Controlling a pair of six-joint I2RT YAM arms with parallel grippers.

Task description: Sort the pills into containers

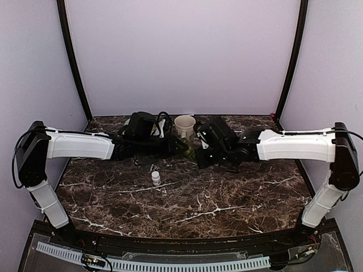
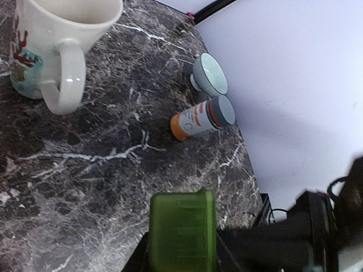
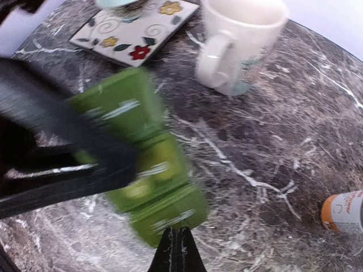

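A green pill box (image 3: pixel 170 209) with several lidded compartments hangs above the table, gripped by my left gripper (image 1: pixel 182 148). In the left wrist view the green box (image 2: pixel 182 229) is seen end-on between the fingers. In the right wrist view the left gripper's dark finger covers part of the box, and the view is blurred. The lids that show look down. My right gripper is shut with nothing between its fingers. Its tips lie just past the lowest compartment's lower edge, outside the box; whether they touch it I cannot tell.
A white mug (image 2: pixel 68 51) stands behind the grippers. An orange-and-white bottle (image 2: pixel 195 120) and a small bowl (image 2: pixel 209 75) stand to the right. A flowered tile (image 3: pixel 133 35) lies at the back left. A white bottle (image 1: pixel 156 178) stands in front, where the table is mostly clear.
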